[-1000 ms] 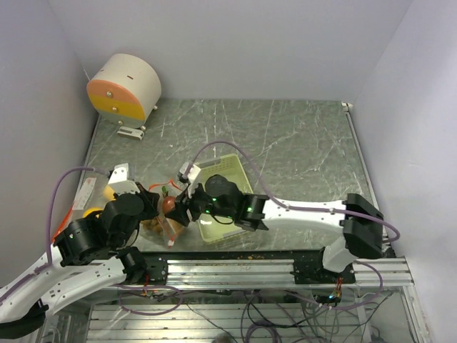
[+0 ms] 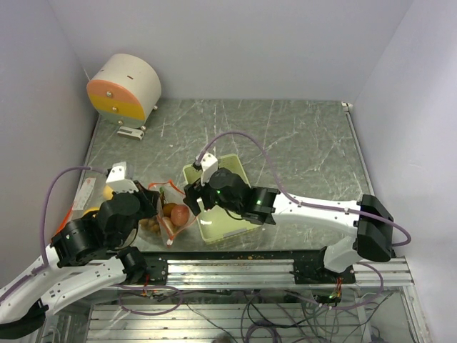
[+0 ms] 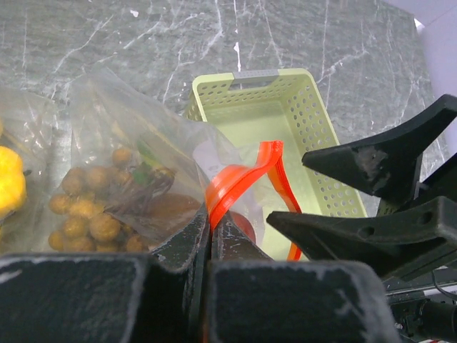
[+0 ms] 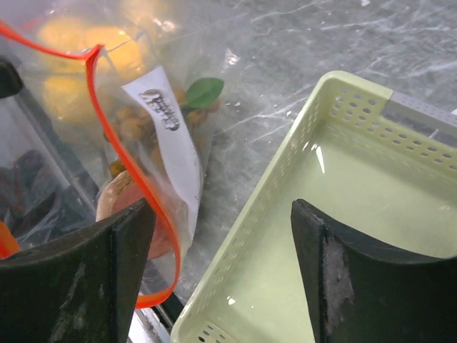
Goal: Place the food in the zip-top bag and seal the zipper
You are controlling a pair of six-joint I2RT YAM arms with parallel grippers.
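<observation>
A clear zip top bag (image 2: pixel 166 229) with an orange zipper rim (image 3: pixel 239 179) stands at the left of the table, its mouth spread. Inside lie several small brown round foods (image 3: pixel 89 221), a green leaf (image 4: pixel 204 93) and a reddish round food (image 2: pixel 180 215) close to the mouth. My left gripper is shut on the bag's orange rim. Beside the mouth, on the tray side, my right gripper (image 2: pixel 191 199) is open, nothing between its fingers. In the right wrist view one of those fingers (image 4: pixel 118 271) overlaps the orange rim; whether they touch I cannot tell.
A pale green perforated tray (image 4: pixel 246 214) sits right of the bag, with nothing visible in it. Another clear bag with yellow food (image 3: pixel 10 182) lies on the left. A striped drum-shaped box (image 2: pixel 125 89) stands at the back left. The table's right side is clear.
The reddish round food was at my right gripper over the bag's mouth and now lies lower inside the bag. My right gripper has moved right, its fingers apart. The left arm has stayed put.
</observation>
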